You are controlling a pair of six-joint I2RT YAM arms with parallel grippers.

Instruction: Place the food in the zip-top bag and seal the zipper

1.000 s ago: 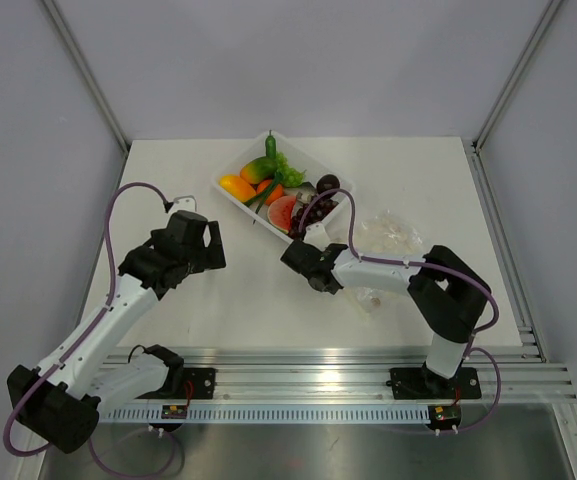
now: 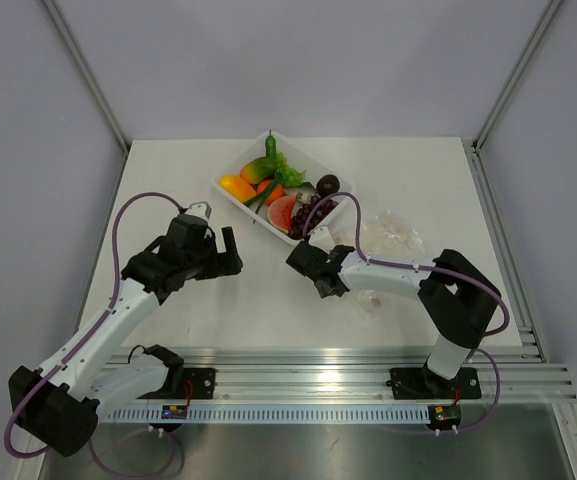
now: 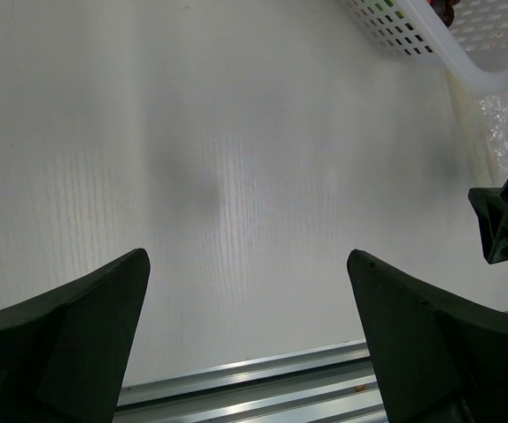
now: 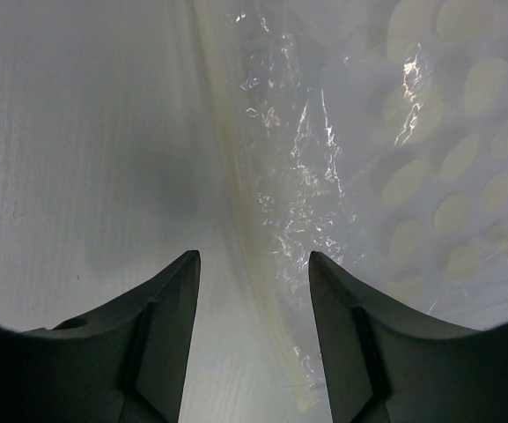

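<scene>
A white basket (image 2: 230, 168) holds the food: peppers, a cucumber, lettuce, an orange, a watermelon slice, grapes and a dark avocado. The clear zip top bag (image 4: 394, 176) lies flat at the right, its yellowish edge strip running under my right gripper, which is open with nothing between its fingers; in the top view that arm covers part of the bag. My left gripper hangs open and empty over bare table, left of the basket and bag, with the right gripper's dark body at the right edge of the left wrist view.
The white table (image 2: 153, 170) is clear at the left and back left. A metal rail (image 2: 268, 355) runs along the front edge, and grey walls enclose the sides and back.
My left gripper has moved a little right and toward the front. The right arm shifted toward the front, now slightly right of where it was a second ago. The food is unchanged.
</scene>
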